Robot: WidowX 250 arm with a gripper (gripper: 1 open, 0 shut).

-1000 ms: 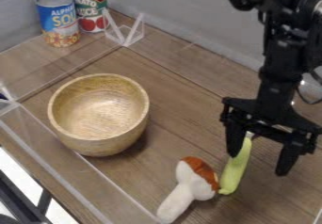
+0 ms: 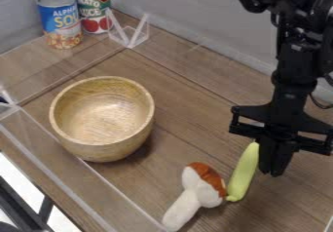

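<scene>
My black gripper [image 2: 271, 149] hangs low at the right of the table, its fingers drawn together over the upper end of a light green elongated object [image 2: 242, 174]. Whether anything is between the fingertips is hidden. Left of the green object lies a white toy with a red-brown cap [image 2: 198, 188], like a mushroom. A pale wooden bowl [image 2: 101, 118] stands empty at the left.
Two cans, an Alpha soup can [image 2: 61, 19] and a red can [image 2: 92, 7], stand at the back left beside clear plastic pieces [image 2: 129, 33]. The middle of the wooden table [image 2: 196, 90] is clear.
My gripper's fingers, spread apart about a second ago, have closed together near the top of the green object. The objects on the table look unmoved.
</scene>
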